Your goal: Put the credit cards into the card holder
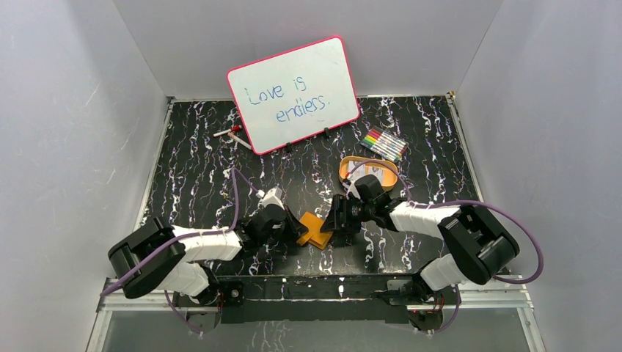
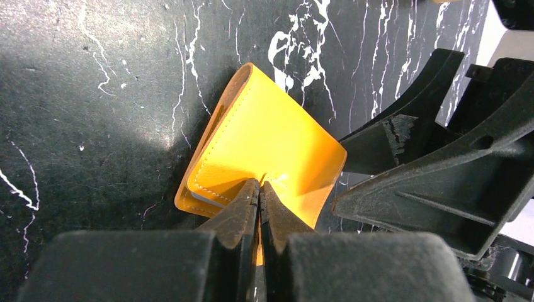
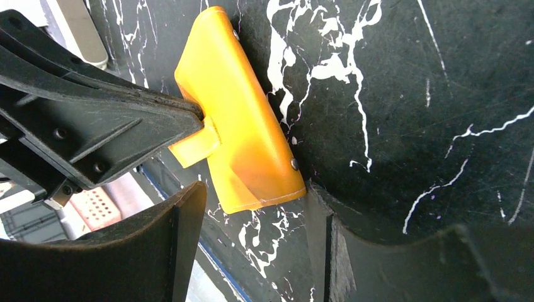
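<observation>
The orange card holder lies folded on the dark marbled table, between my two grippers. In the left wrist view a thin whitish edge shows inside its fold; whether that is a card I cannot tell. My left gripper is shut, its tips against the holder's orange face. The right wrist view shows those tips at a small orange tab; whether the tab is pinched stays unclear. My right gripper stands open, with the holder's near end reaching between its fingers.
Behind the right arm sits an orange basket with white pieces in it, too small to identify. A pack of coloured markers lies beyond. At the back leans a whiteboard with writing. Free table lies behind the left arm.
</observation>
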